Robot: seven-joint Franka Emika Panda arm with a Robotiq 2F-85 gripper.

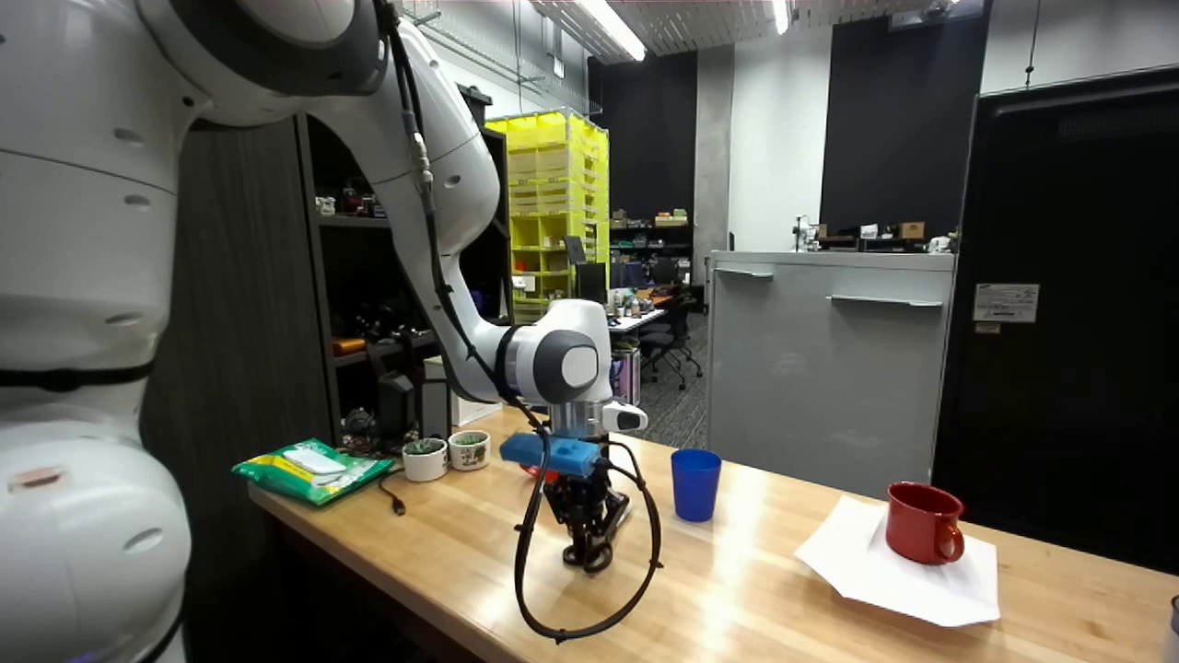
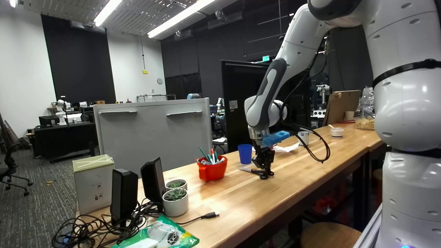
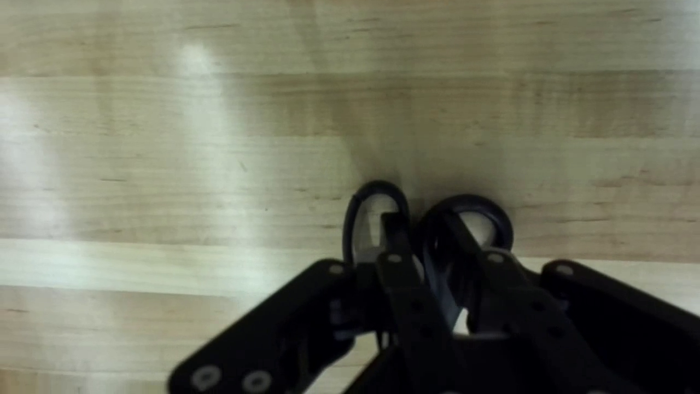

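Observation:
Black-handled scissors (image 3: 375, 186) lie on the wooden table, their two finger loops showing in the wrist view beyond my fingertips. My gripper is down over the handles, its narrowed fingers (image 3: 394, 231) on either side of where the loops meet. Whether they grip the handles firmly cannot be told. Most of the blades is hidden beneath the fingers. In the second exterior view, the scissors (image 2: 263, 175) lie under the gripper with their blades pointing toward the blue cup (image 2: 244, 153).
An orange-red mug of pens (image 2: 212, 169) stands near the gripper. Farther right, a dark red mug (image 1: 924, 523) sits on white paper (image 1: 851, 552). Potted succulents (image 2: 175, 202), a green packet (image 1: 315, 471) and speakers occupy the other end. Bare tabletop lies in front.

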